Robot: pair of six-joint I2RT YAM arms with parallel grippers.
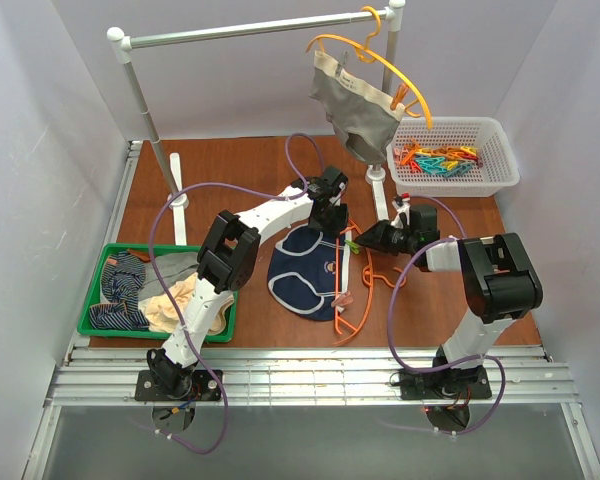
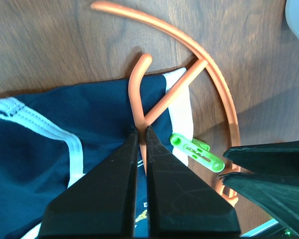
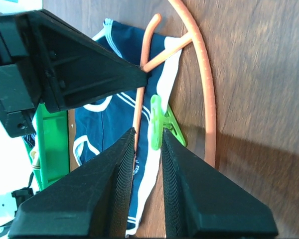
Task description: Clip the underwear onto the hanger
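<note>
Navy underwear (image 1: pixel 305 270) with white bands lies on the table, an orange hanger (image 2: pixel 215 74) partly on it and beside it. My left gripper is shut at the hanger's arm near a fork. A green clip (image 2: pixel 197 152) sits on the white waistband (image 2: pixel 182 109). My right gripper is just at that clip, its fingers fairly close; whether it holds the clip cannot be told. In the top view a pink clip (image 1: pixel 342 300) lies on the hanger's lower part.
A white basket (image 1: pixel 490 170) of colored clips stands back right; a green bin (image 1: pixel 88 320) of garments at left. A rack (image 1: pixel 230 30) holds a yellow hanger with grey underwear above the table. The right front table is clear.
</note>
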